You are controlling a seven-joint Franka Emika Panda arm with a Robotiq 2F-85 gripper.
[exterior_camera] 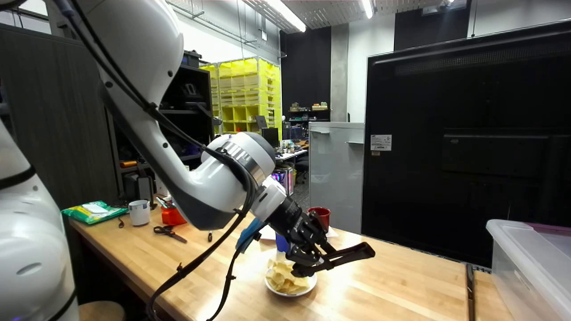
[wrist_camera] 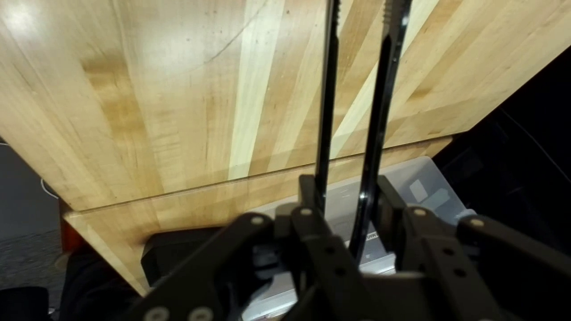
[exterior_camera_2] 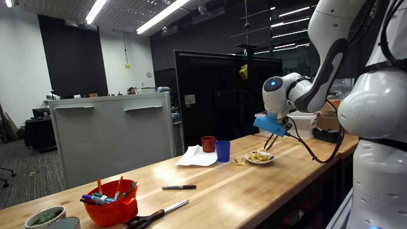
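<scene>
My gripper is shut on a pair of black tongs (wrist_camera: 377,107), whose two long arms run up between its fingers. The tongs' arms stand a little apart, with the table and part of the clear bin visible between them. Their far ends reach the top edge of the wrist view. In exterior view 1 the tongs (exterior_camera: 345,256) point right, above and past a white plate (exterior_camera: 275,291) of yellow chips (exterior_camera: 283,275). From exterior view 2, the tongs (exterior_camera_2: 270,141) hang over the far side of the plate, clear of the chips (exterior_camera_2: 258,156).
Loose chips (exterior_camera_2: 239,162) lie between the plate and a blue cup (exterior_camera_2: 223,150). Behind that cup stands a red mug (exterior_camera_2: 208,143) on white paper (exterior_camera_2: 196,156). A marker (exterior_camera_2: 179,187), scissors (exterior_camera_2: 156,215) and a red pen holder (exterior_camera_2: 114,206) occupy the other end. A clear bin (exterior_camera: 530,267) is at right.
</scene>
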